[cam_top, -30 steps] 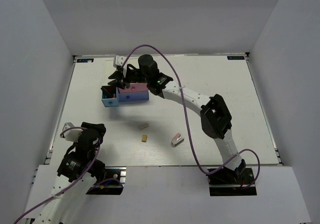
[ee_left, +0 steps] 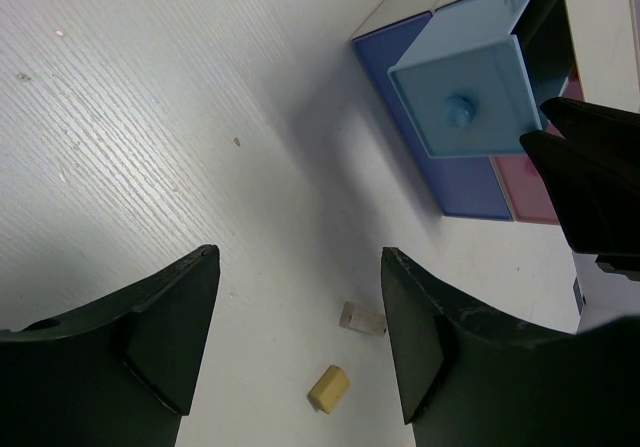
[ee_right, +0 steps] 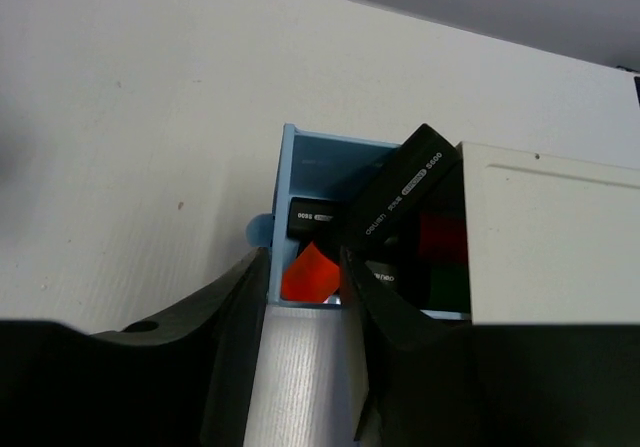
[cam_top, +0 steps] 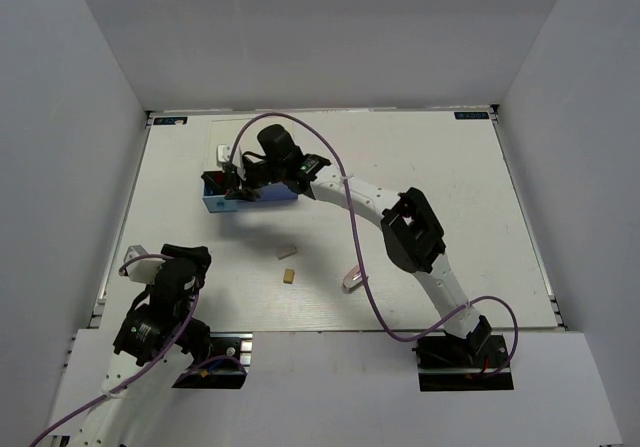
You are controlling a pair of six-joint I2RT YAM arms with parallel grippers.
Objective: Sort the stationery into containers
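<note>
In the right wrist view, my right gripper is over the open light-blue drawer [ee_right: 335,152] of the organizer; its fingers stand partly apart around a red-orange item [ee_right: 308,279] among black boxes [ee_right: 400,187] marked S600. Whether it grips anything is unclear. My left gripper is open over the table at the front left, empty. A tan block [ee_left: 328,388] and a greyish block [ee_left: 362,318] lie on the table. A pink-and-white item [cam_top: 354,278] lies further right in the top view.
The organizer has blue and pink drawers and stands at the back left. The right of the table [cam_top: 450,187] is clear. The right arm spans the middle.
The right arm has moved toward the front and down, from above the organizer to its open drawer. The left arm has not visibly moved.
</note>
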